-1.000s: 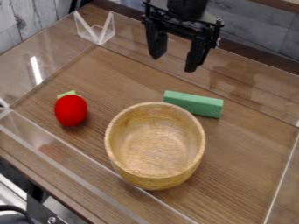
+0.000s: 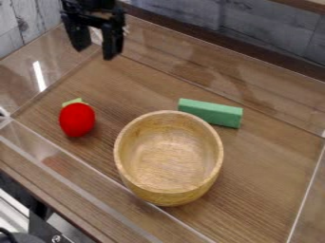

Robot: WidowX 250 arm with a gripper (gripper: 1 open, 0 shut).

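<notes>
My gripper (image 2: 95, 46), dark and blurred, is at the top left of the camera view, above the table's upper-left part; whether it is open or shut cannot be made out. A red oval object (image 2: 78, 120) lies at the left, with a small pale green piece just behind it. A tan round bowl (image 2: 166, 159) sits at the lower middle, apparently empty. A green block (image 2: 211, 112) lies tilted at the right, behind the bowl.
The wooden table (image 2: 267, 180) has free room on the right and across the upper middle. Its edge runs along the lower left.
The gripper has moved from the upper middle right across to the top left. The red object, bowl and green block have not moved.
</notes>
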